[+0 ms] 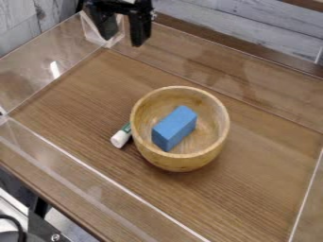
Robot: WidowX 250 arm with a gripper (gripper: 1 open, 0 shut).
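Observation:
My gripper [121,28] is high at the back left, above the wooden tray, partly cut off by the top edge; I cannot tell whether it is open or shut. A wooden bowl [205,147] holds a blue block [175,128]. A small white and green tube [123,135] lies on the tray floor just left of the bowl.
The tray's clear left wall [25,71] runs along the left side, with dark cables outside at the lower left. The floor is bare at the right and between the gripper and bowl.

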